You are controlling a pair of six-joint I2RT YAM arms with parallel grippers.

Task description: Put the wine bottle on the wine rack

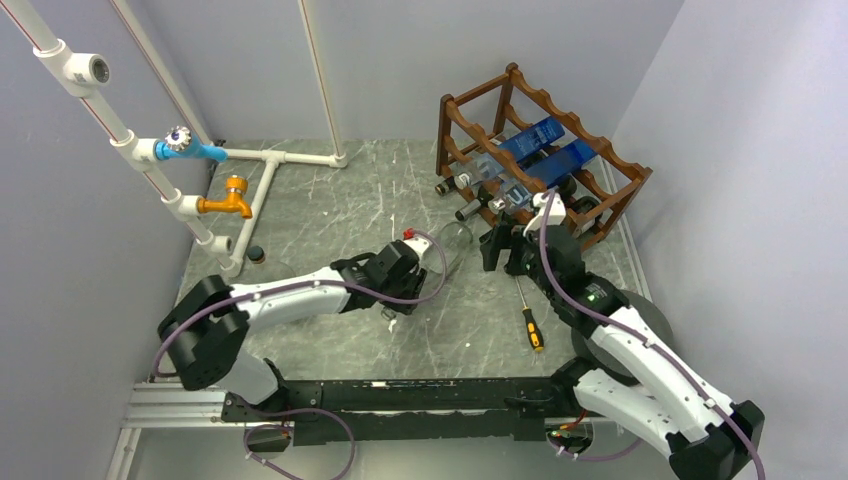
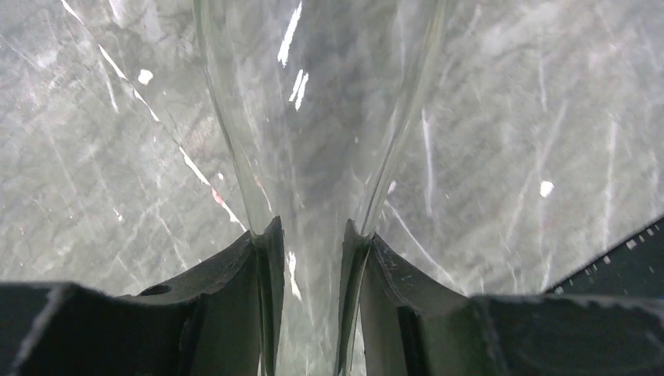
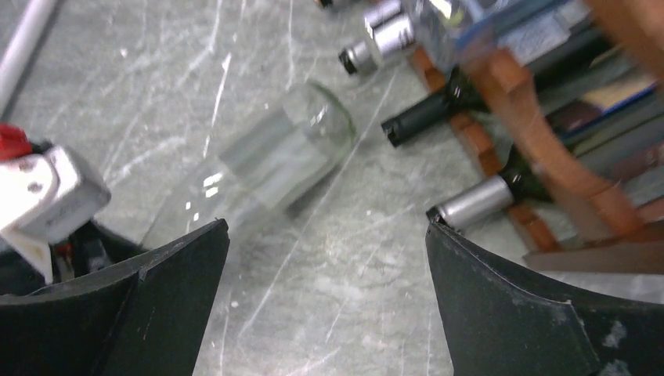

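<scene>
A clear glass bottle [image 1: 450, 246] [image 3: 282, 149] lies on the grey counter in front of the wooden rack [image 1: 630, 170] [image 3: 509, 78]. My left gripper [image 1: 405, 300] is over the bottle's narrower part, which runs between its fingers; whether they grip it I cannot tell. My right gripper [image 1: 500, 247] stands open just right of the bottle and below the rack, with nothing between its fingers. The rack holds several bottles with necks pointing forward-left.
A screwdriver [image 1: 532, 330] lies on the front right of the counter, beside a dark round object [image 1: 650, 320]. White pipes [image 1: 263, 185] with blue and orange taps stand at the left. The back middle counter is clear.
</scene>
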